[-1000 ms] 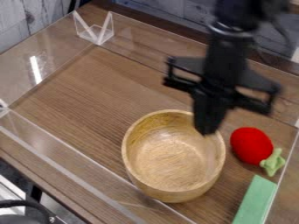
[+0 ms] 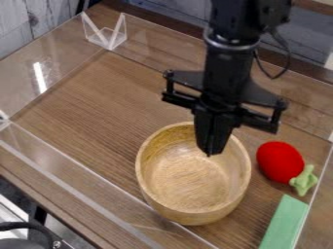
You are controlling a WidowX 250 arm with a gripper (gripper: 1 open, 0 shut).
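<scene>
My black gripper [image 2: 208, 140] points down over the back part of a large pale tan bowl [image 2: 188, 185], its narrow tip shut with nothing visible between the fingers. The bowl looks empty. A red round object with a green leafy top [image 2: 278, 156] lies to the right of the bowl, and a light green rectangular object [image 2: 283, 228] lies at the bottom right.
A small clear wire or plastic piece [image 2: 107, 29] stands at the back left. The wooden table [image 2: 78, 117] is mostly bare to the left and behind the bowl. A dark object sits at the bottom left edge.
About a second ago the gripper was farther right in view; it has moved slightly left, with its tip now over the bowl. The objects on the table have stayed put.
</scene>
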